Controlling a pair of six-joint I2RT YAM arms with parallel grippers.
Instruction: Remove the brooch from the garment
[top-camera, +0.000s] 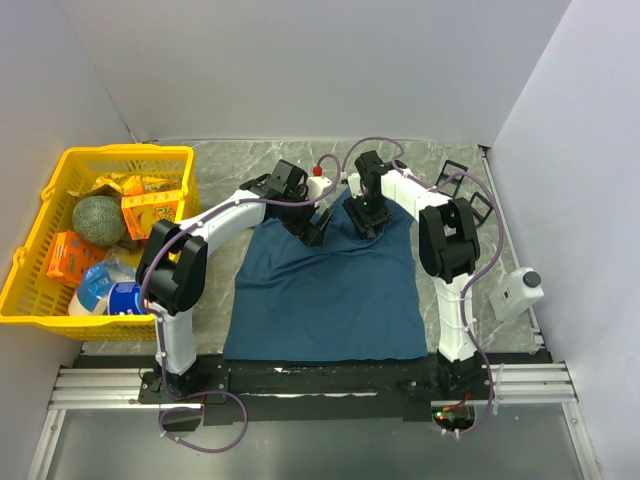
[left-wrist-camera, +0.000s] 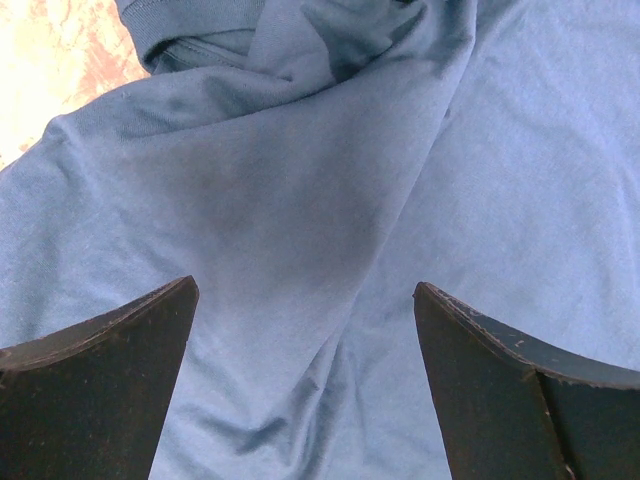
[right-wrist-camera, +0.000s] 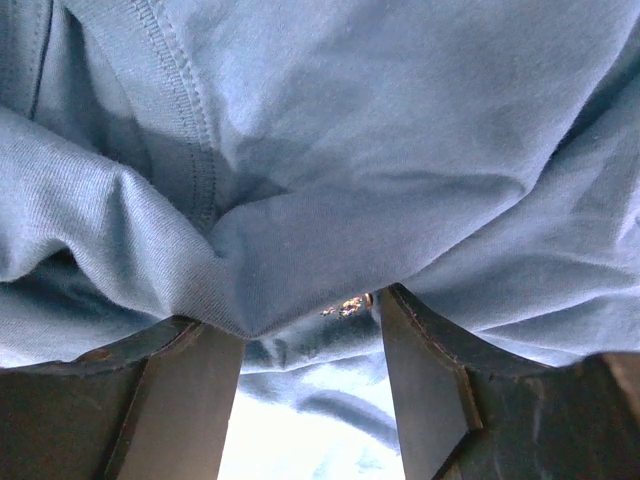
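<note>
A blue garment (top-camera: 322, 310) lies spread on the marble table, creased and bunched along its upper part. In the right wrist view a small glittery brooch (right-wrist-camera: 346, 306) shows beneath a fold of cloth, partly hidden. My right gripper is open right at that fold, its fingertips either side of it, close to the brooch. My left gripper stands open above the garment's upper left, with only flat and folded cloth below it; in the top view it is left of the right one.
A yellow basket (top-camera: 30, 292) full of goods fills the left side. Small black frames (top-camera: 455, 167) and a white container (top-camera: 515, 296) sit at the right. Walls bound the back and sides. The garment's lower part is clear.
</note>
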